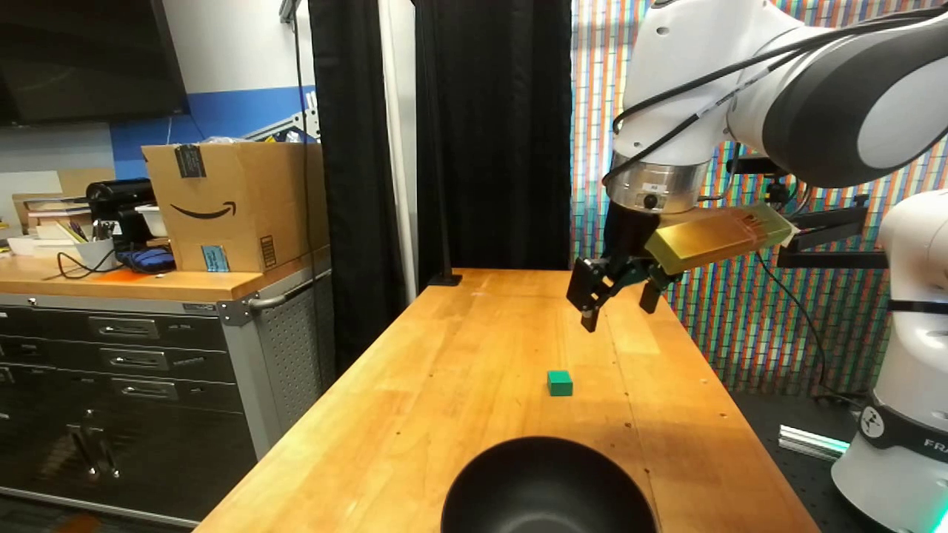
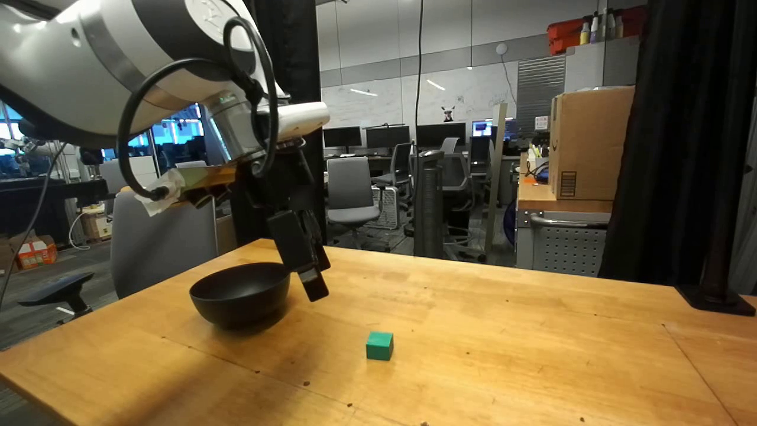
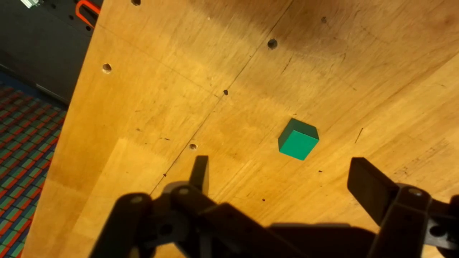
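Observation:
A small green cube (image 1: 560, 383) rests on the wooden table, and in the wrist view the same cube (image 3: 299, 142) lies ahead of the fingertips, between their lines. My gripper (image 1: 620, 314) hangs above the table, higher than the cube and apart from it. In the wrist view my gripper is open, its two black fingers (image 3: 372, 189) wide apart with only bare wood showing between them. A black bowl (image 2: 238, 292) stands upright on the table; nothing shows inside the part of the bowl (image 1: 546, 488) visible from exterior view 1.
Much of the wooden table (image 2: 539, 341) is clear around the cube. A black stand base (image 2: 715, 299) sits at the table's far end. One table edge runs along the left of the wrist view, with dark floor beyond.

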